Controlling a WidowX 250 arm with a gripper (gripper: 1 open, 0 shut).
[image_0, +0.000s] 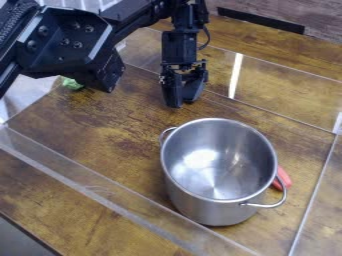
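Observation:
My black gripper (182, 86) hangs low over the wooden table, above and behind a large steel pot (218, 165) with two side handles. The gripper and a dark shape at its tips blend together, so I cannot tell whether it is open, shut, or holding something. The pot stands upright near the front right and looks empty.
A red object (282, 178) lies partly behind the pot's right side. A green item (74, 84) is at the back left, partly under the arm. Clear barriers edge the table (94, 135). The left middle of the table is clear.

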